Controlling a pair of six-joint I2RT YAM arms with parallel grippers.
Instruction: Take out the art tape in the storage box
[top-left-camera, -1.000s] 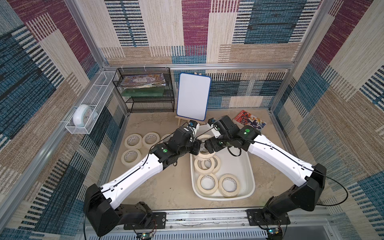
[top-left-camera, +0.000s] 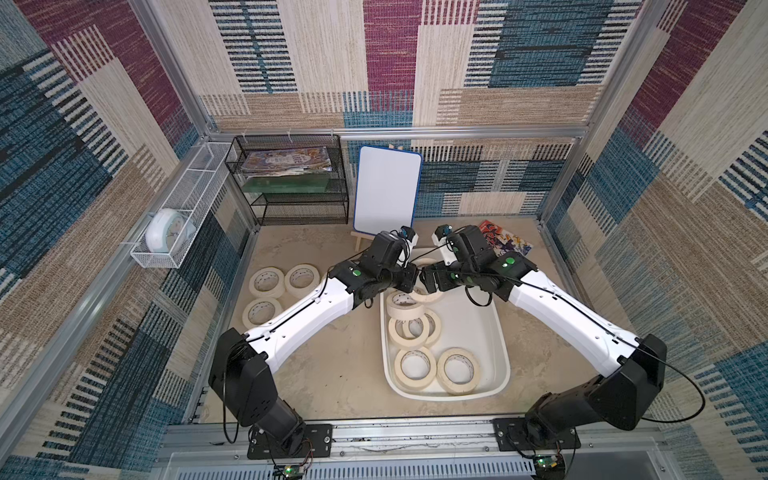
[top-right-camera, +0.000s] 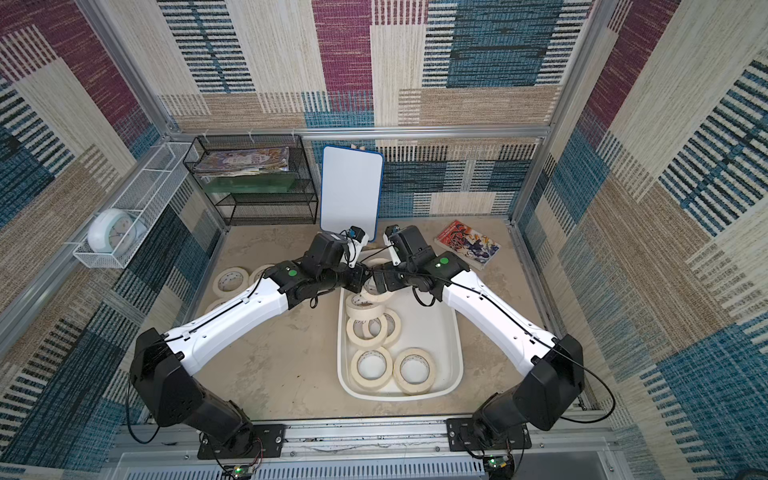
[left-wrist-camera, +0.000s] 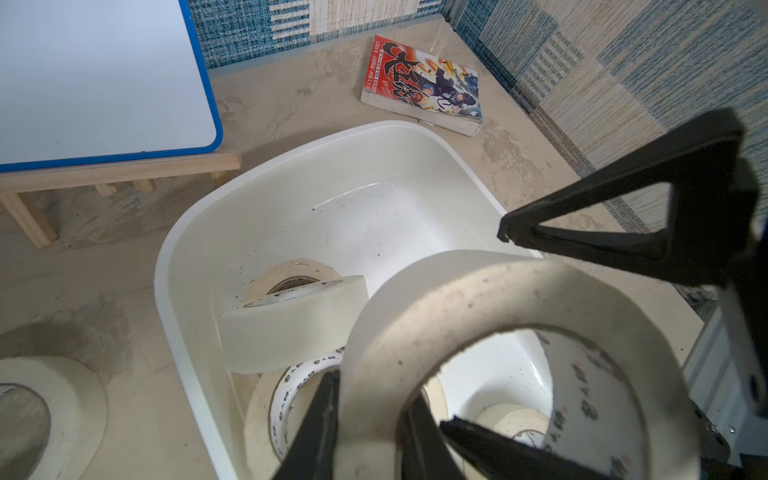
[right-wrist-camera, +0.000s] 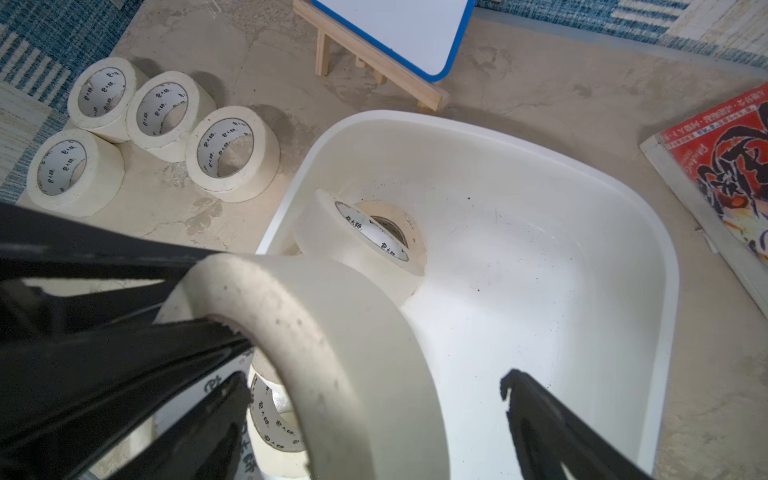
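Note:
A cream roll of art tape (left-wrist-camera: 416, 320) hangs above the white storage box (left-wrist-camera: 172, 312). My left gripper is shut on its wall, one finger inside the ring and one outside. My right gripper is open around the same roll, with one finger in the ring's hole and the other finger (right-wrist-camera: 552, 424) well clear of the wall. Between the two grippers, the top left view shows the roll only in part. Inside the box, several more rolls lie along the left side and front; one roll (right-wrist-camera: 352, 240) leans tilted on another (right-wrist-camera: 412, 224).
Several rolls stand on the table left of the box. Behind the box is a whiteboard on an easel (top-left-camera: 387, 190), with a comic book (left-wrist-camera: 424, 80) at the back right. A wire rack (top-left-camera: 288, 208) stands back left.
Both grippers have moved toward the back and slightly right, carrying the roll off the box's other rolls. My left arm has stretched further inward, and the right gripper has opened away from the roll's wall.

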